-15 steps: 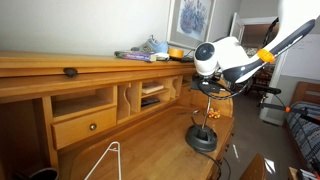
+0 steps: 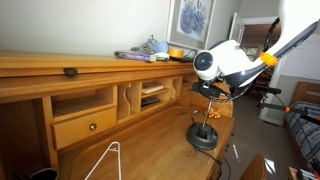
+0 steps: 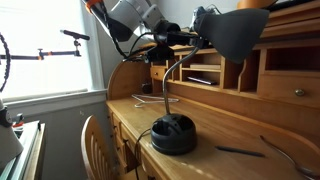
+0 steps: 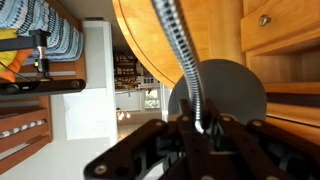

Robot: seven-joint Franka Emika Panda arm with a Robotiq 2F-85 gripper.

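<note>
A desk lamp stands on the wooden desk. Its round black base (image 3: 174, 134) is upright, and a thin bendable neck (image 3: 167, 88) rises from it to a dark grey shade (image 3: 236, 34). My gripper is shut on the neck, whose ribbed silver length (image 4: 180, 45) runs down between the fingers in the wrist view. Below it there, a dark round shape (image 4: 245, 90) shows, partly hidden by the gripper. In exterior view 1 the lamp base (image 2: 202, 136) sits near the desk's right end, under my arm; the fingers are too small there to make out.
A hutch with a drawer (image 2: 85, 126) and cubbies lines the back of the desk. Bent white tubing (image 2: 104, 160) lies to the left. A dark cable (image 3: 145, 136) runs from the lamp base. A wooden chair (image 3: 97, 150) stands by the desk's front edge.
The arm has come down very slightly over the last second. The lamp base has not visibly moved.
</note>
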